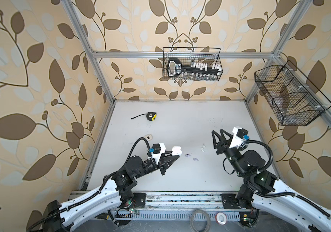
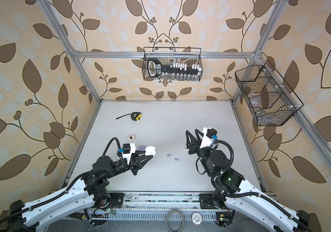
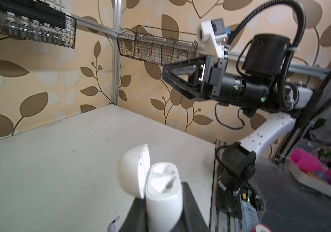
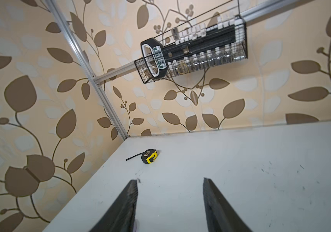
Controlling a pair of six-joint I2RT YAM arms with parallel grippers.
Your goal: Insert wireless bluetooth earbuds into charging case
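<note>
A white charging case (image 3: 164, 201) with its lid (image 3: 131, 170) raised is held upright, my left gripper (image 1: 173, 157) shut on it above the table. Its top, seen from the left wrist, shows hollow slots with no earbud clearly in them. Two small lilac earbuds lie on the table between the arms: one earbud (image 1: 187, 155) and, beside it, another earbud (image 1: 196, 159). Off to the right and raised, my right gripper has its fingers (image 4: 128, 201) spread, with only air between them.
A black and yellow tape measure (image 1: 151, 116) lies at the back left. Nearer sits a small round cream object (image 1: 148, 137); a lilac disc (image 2: 141, 148) shows behind the left gripper. Wire baskets (image 1: 191, 65) hang above. The table's back right is mostly clear.
</note>
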